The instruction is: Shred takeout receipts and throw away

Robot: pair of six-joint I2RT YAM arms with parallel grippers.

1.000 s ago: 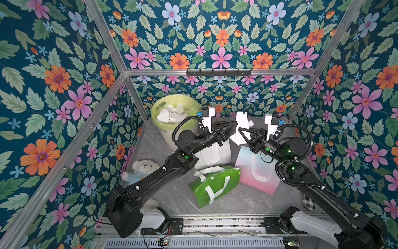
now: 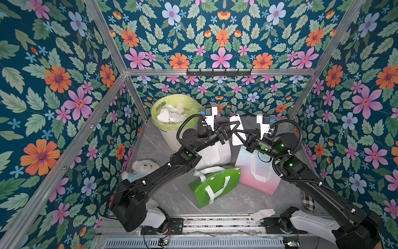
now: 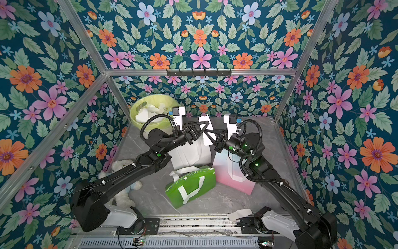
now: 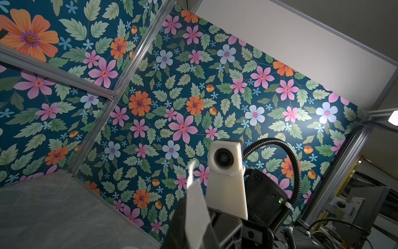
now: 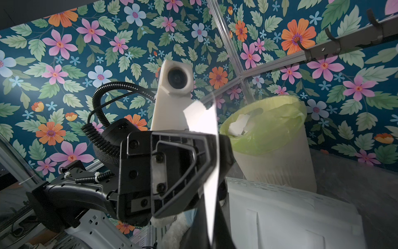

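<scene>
A white receipt is upright between my two grippers at mid-table. In the right wrist view the paper is nearly edge-on, running down between dark fingertips; my right gripper is shut on it. My left gripper has its fingertips at the same paper, seen as a thin sheet in the left wrist view; how far its fingers are parted is unclear. A torn white strip lies at the front edge. The bin, lined with a yellow-green bag, holds white scraps.
Below the grippers stand a white bag, a green bag and a pink-blue bag. A plush toy sits at the left. Bare grey floor shows at the right.
A white strip, not there a second ago, now lies at the front edge. The right gripper has moved left, closer to the left one, and the paper looks narrower.
</scene>
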